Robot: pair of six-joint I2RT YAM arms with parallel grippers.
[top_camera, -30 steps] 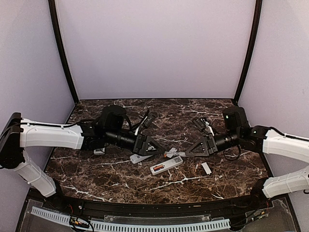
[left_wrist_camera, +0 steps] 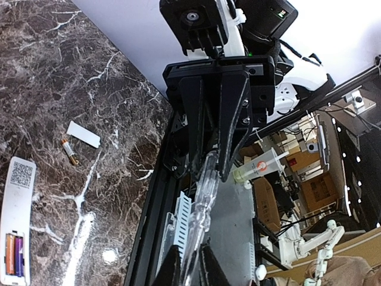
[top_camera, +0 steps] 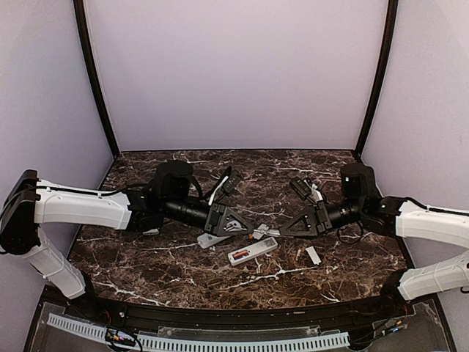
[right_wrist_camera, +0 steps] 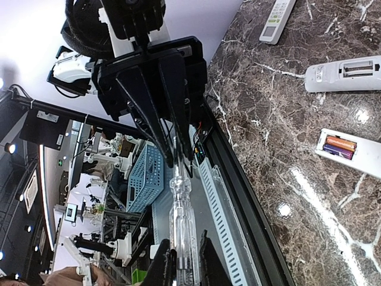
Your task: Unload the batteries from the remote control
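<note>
Above the table, a clear-handled screwdriver point(right_wrist_camera: 183, 229) spans the gap between my two grippers. My left gripper point(top_camera: 249, 232) is shut on its thinner end; my right gripper point(top_camera: 283, 233) is shut on the handle. Below them lies a white remote control point(top_camera: 251, 251) with its compartment uncovered, holding an orange and a purple battery point(left_wrist_camera: 18, 256). Behind it is another white remote point(right_wrist_camera: 342, 74), its compartment open and looking empty; the left arm partly covers it from above. A loose battery point(left_wrist_camera: 69, 152) rests beside a small white cover point(left_wrist_camera: 83, 134) to the right of the remotes.
A third remote point(right_wrist_camera: 277, 21) with buttons up lies far left, mostly behind the left arm from above. The table's front rail point(top_camera: 234, 312) borders the workspace. Bare marble table point(top_camera: 183, 282) is clear at the front and back.
Over the last second my left gripper has shifted slightly right, closer to my right gripper. The left arm now hides more of the far-left remote. The right arm has barely moved; the remotes lie unchanged.
</note>
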